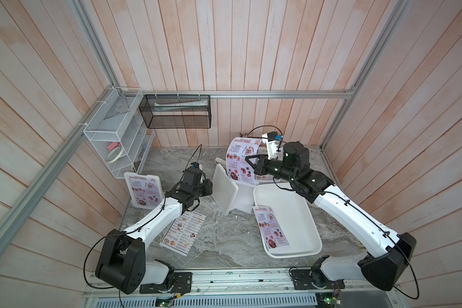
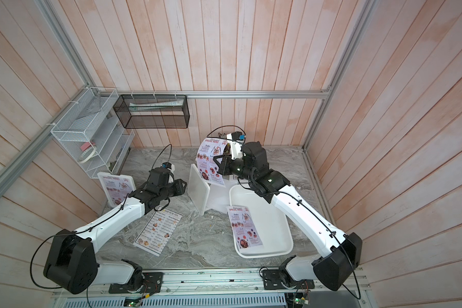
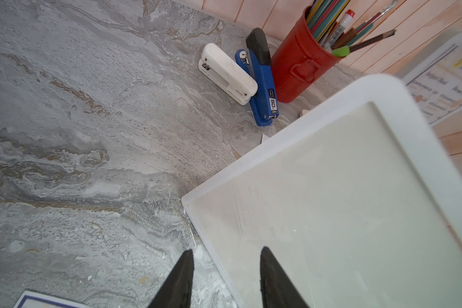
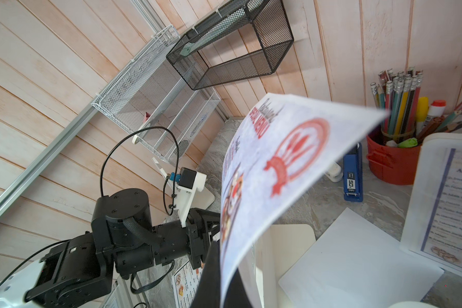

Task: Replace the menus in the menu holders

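Note:
A curved pink-and-white special menu (image 1: 239, 159) hangs upright from my right gripper, which is shut on its edge, above and right of a blank white menu holder (image 1: 223, 190). In the left wrist view that holder (image 3: 323, 195) stands tilted with no menu in it. My left gripper is open beside it, nothing between its fingers. A filled holder (image 1: 143, 191) stands at the left, and another holder (image 4: 449, 205) with a text menu at the back. One menu (image 1: 184, 233) lies on the table; another special menu (image 1: 270, 227) lies partly in the white tray (image 1: 313, 231).
A blank white sheet (image 4: 362, 261) lies on the table right of the empty holder. Staplers (image 3: 228, 74) and a red pencil cup (image 3: 302, 61) stand at the back. Wire shelves (image 1: 120, 133) hang on the left wall. The front middle of the table is clear.

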